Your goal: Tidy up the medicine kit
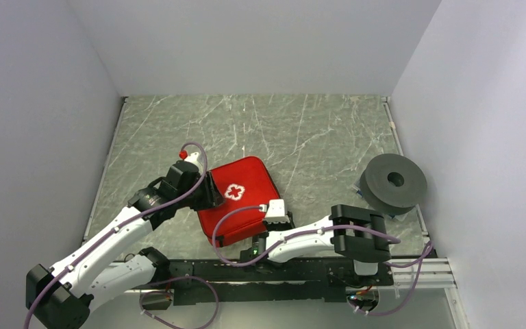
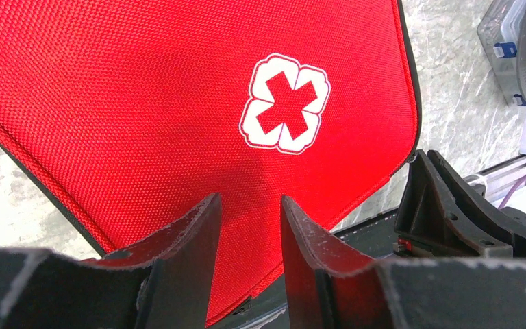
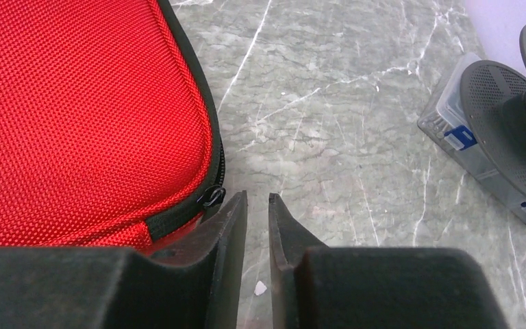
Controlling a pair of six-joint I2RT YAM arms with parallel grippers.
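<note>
The red medicine kit (image 1: 246, 179), a closed zippered case with a white-and-red cross emblem (image 2: 285, 104), lies skewed on the table. My left gripper is over its left part, its fingers apart and only red fabric visible beyond them; contact cannot be judged. At the kit's near right corner is my right gripper, parted by a narrow gap with nothing seen in it. A dark zipper pull (image 3: 212, 197) sits on that corner, just left of the right gripper's fingertips. The kit's contents are hidden.
On the right, a grey spool (image 1: 393, 184) rests over a clear plastic box (image 3: 445, 116) with blue labels. Bare marble tabletop (image 1: 329, 137) extends behind and right of the kit. A dark rail (image 1: 281, 272) runs along the front edge.
</note>
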